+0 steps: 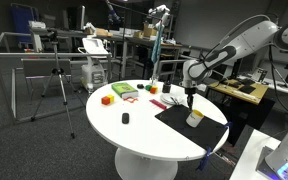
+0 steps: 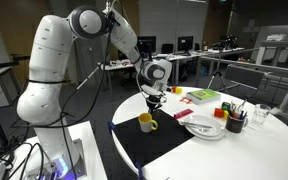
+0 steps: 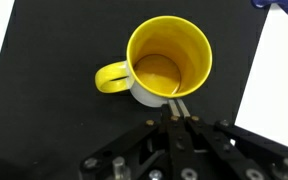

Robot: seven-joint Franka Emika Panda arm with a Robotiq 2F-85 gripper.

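A mug [image 3: 169, 60], yellow inside and white outside, stands upright on the black mat [image 3: 54, 60], its handle toward the left of the wrist view. My gripper is shut, and its fingertips are right at the mug's near rim. Nothing clearly shows between them; whether they touch the wall cannot be made out. In exterior view 1 the gripper [image 1: 190, 103] hangs just behind the mug [image 1: 195, 119]. From exterior view 2, the mug [image 2: 147, 122] is in front of the gripper [image 2: 152, 105].
Beside the mat are a white plate [image 2: 203, 130] with things on it, a dark cup [image 2: 236, 119] and a clear glass [image 2: 262, 114]. Farther off lie a green box [image 1: 124, 89], an orange-red block [image 1: 107, 100] and a small black object [image 1: 125, 118]. The table's front left is clear.
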